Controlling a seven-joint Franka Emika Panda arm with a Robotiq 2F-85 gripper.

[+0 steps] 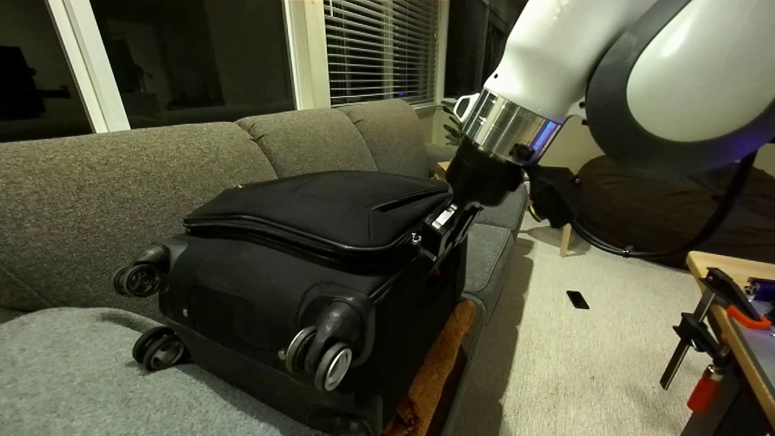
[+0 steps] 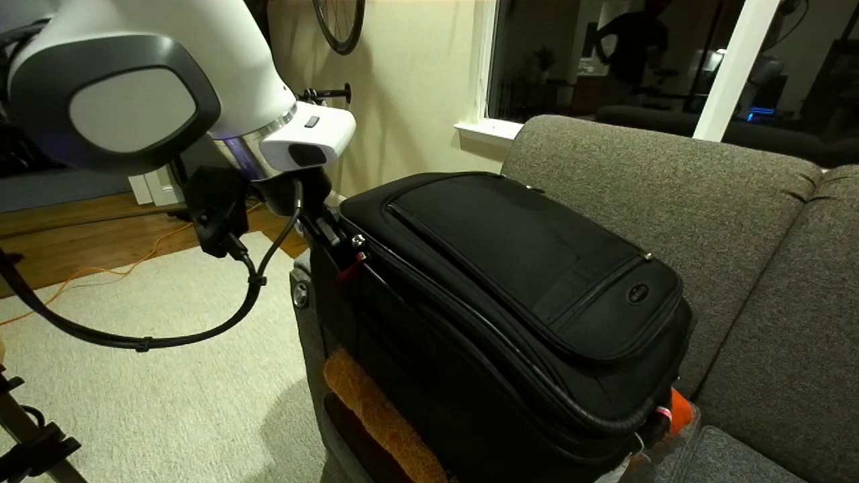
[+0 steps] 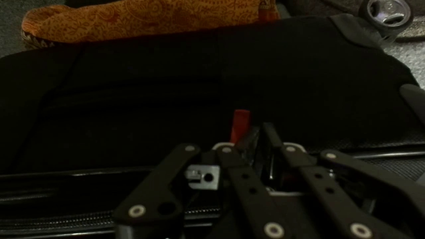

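Observation:
A black soft-sided suitcase lies on its back on the couch, its wheels toward the camera in exterior view 1. My gripper is at the zipper seam on its side, shut on a zipper pull, though the fingers mostly hide what lies between them. A red strip sticks out just beyond the fingertips in the wrist view; in exterior view 2 the red strip hangs below the gripper. A metal zipper piece shows close by. Part of the zipper track runs along the seam.
The grey couch backs the suitcase. Orange patterned cloth lies along the suitcase's lower side. A phone is on the pale carpet. Clamps grip a table edge at right. Open floor lies in front of the couch.

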